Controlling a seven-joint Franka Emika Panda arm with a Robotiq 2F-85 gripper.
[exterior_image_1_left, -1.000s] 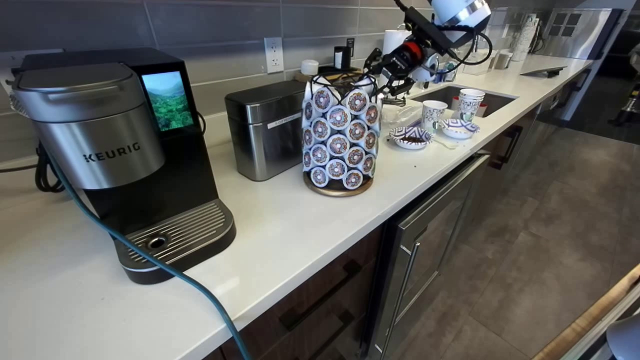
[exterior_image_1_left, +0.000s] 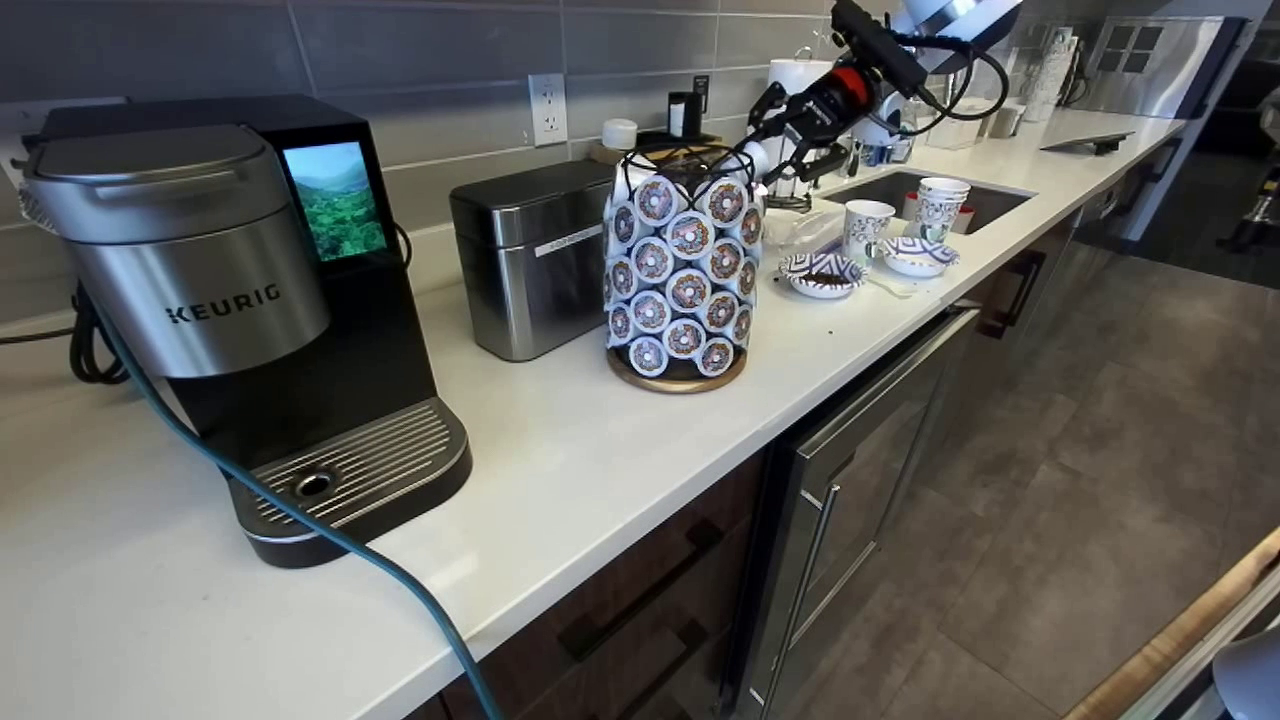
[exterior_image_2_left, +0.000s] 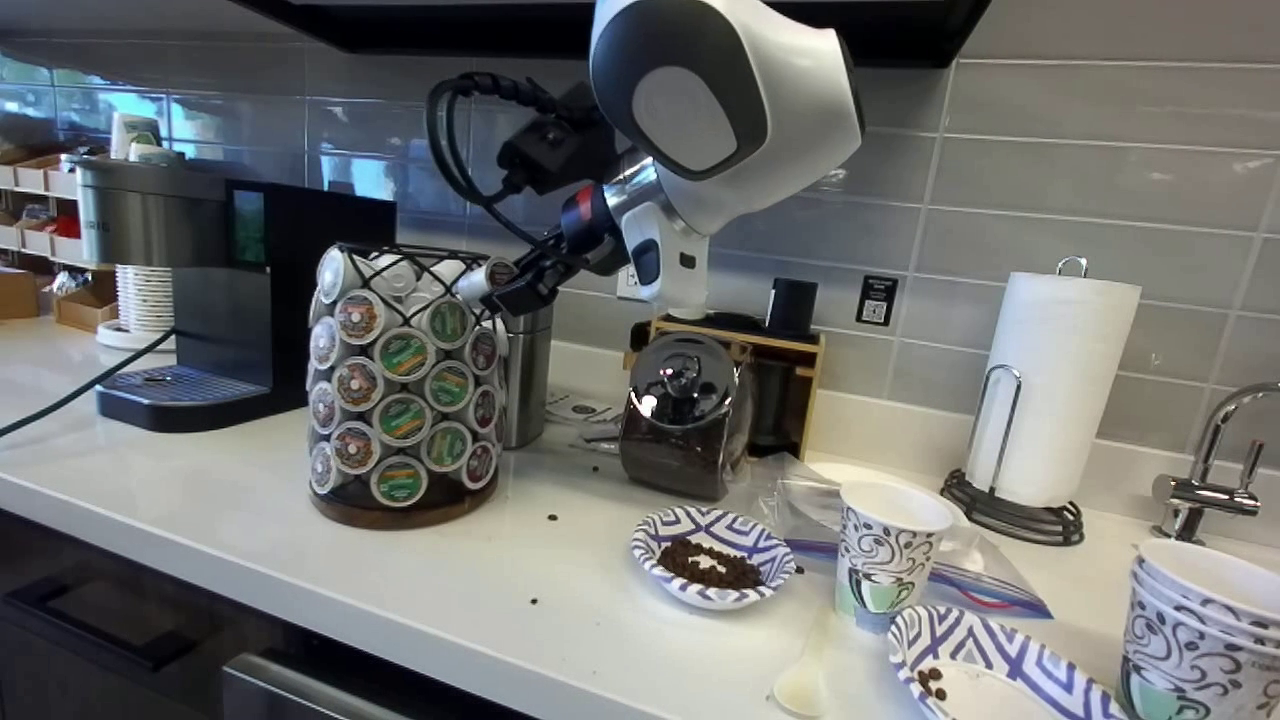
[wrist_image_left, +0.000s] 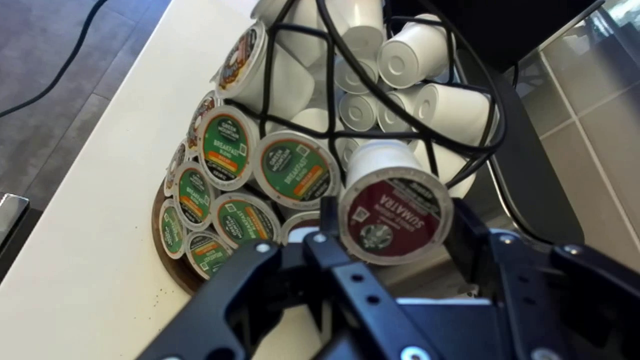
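A maroon-lidded Sumatra coffee pod (wrist_image_left: 393, 216) sits between the fingers of my gripper, which is shut on it. Its lid faces the wrist camera. In exterior view 2 the pod's white body (exterior_image_2_left: 476, 283) shows at the upper right side of the wire pod carousel (exterior_image_2_left: 405, 498); whether it still touches the wire cannot be told. Green Breakfast Blend pods (wrist_image_left: 298, 170) fill slots beside it. The Keurig coffee maker (exterior_image_1_left: 240, 282) stands at the left in exterior view 1, its screen lit and its brew head closed.
A steel bin (exterior_image_1_left: 528, 270) stands close behind the carousel. Right of it in exterior view 2 are a glass jar (exterior_image_2_left: 678, 420), bowls (exterior_image_2_left: 708, 596), a paper cup (exterior_image_2_left: 890, 546) and a towel roll (exterior_image_2_left: 1056, 396). A teal cable (exterior_image_1_left: 300, 516) crosses the front of the coffee maker.
The arm has drawn a little to the right, away from the carousel's top in exterior view 1. The carousel's pods have turned slightly to the right.
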